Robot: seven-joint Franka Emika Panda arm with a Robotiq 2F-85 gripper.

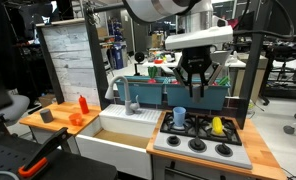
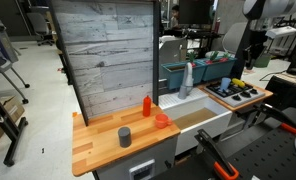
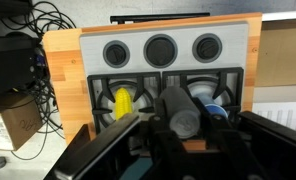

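In exterior view 1 my gripper (image 1: pixel 199 90) hangs above the stove (image 1: pixel 199 148), pointing down. It is shut on a grey, rounded object (image 3: pixel 174 103), seen from above in the wrist view; what it is cannot be told. A blue cup (image 1: pixel 179 116) stands on the left part of the stove, and a yellow object (image 1: pixel 217 126) lies on the right part. From the wrist, the yellow object (image 3: pixel 123 103) is left of my gripper, while the blue cup (image 3: pixel 219 100) is partly hidden to the right.
Left of the stove is an open drawer or sink basin (image 1: pixel 123 139). Farther left, a red bottle (image 1: pixel 83 104), orange bowl (image 1: pixel 77 120) and dark cup (image 1: pixel 46 115) stand on the wooden counter. A blue-green shelf (image 1: pixel 158 92) runs behind the stove.
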